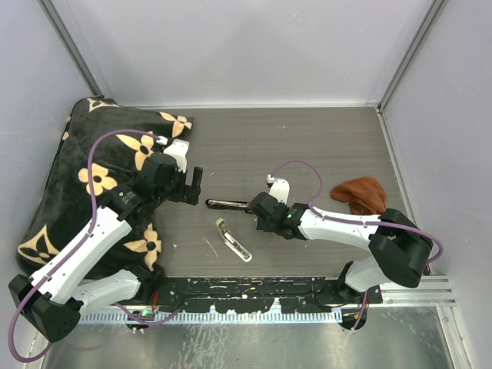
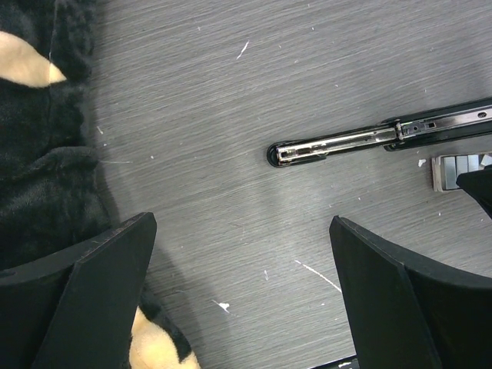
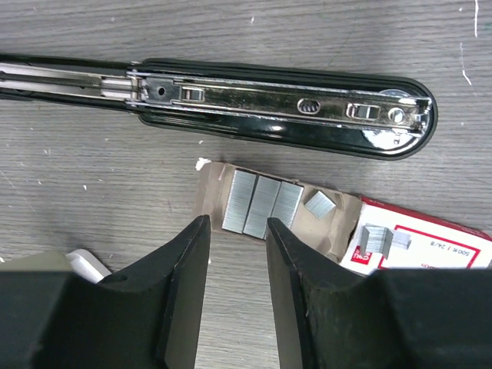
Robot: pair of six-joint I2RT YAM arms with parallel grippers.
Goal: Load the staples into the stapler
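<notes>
An opened-out black stapler (image 1: pixel 227 204) lies on the table, its channel bare in the left wrist view, where its thin rail (image 2: pixel 338 143) shows. Below it in the right wrist view, a small cardboard tray (image 3: pixel 314 227) holds silver staple strips (image 3: pixel 261 203) and a loose short piece (image 3: pixel 320 204). My right gripper is over the tray's near edge, fingers part open, nothing visible between them. Left of the stapler, my left gripper (image 1: pixel 191 184) hangs over the table, its fingers wide apart and empty.
A red and white staple box (image 3: pixel 430 240) adjoins the tray, with small staple pieces on top. A light-coloured long tool (image 1: pixel 233 240) lies at the front, a brown cloth (image 1: pixel 360 195) at the right. A dark flowered blanket (image 1: pixel 84 184) covers the left. The table's back is clear.
</notes>
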